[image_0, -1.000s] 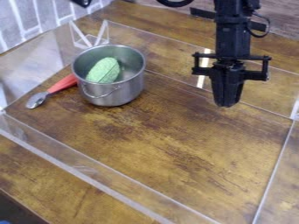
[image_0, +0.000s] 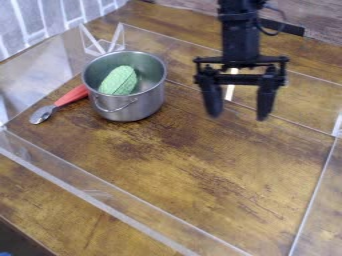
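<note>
My black gripper (image_0: 238, 95) hangs over the wooden table at the upper right, blurred, its two fingers apart and nothing seen between them. To its left stands a steel pot (image_0: 140, 104) with a green oblong object (image_0: 118, 81) inside, ribbed or textured. A spoon with a red handle (image_0: 72, 96) lies at the pot's left, its metal head toward the front.
Clear plastic walls (image_0: 107, 199) border the wooden work area (image_0: 187, 170). The middle and front of the table are bare. A light strip partly shows behind my gripper.
My gripper has shifted left toward the pot. The pot, green object and spoon have not moved.
</note>
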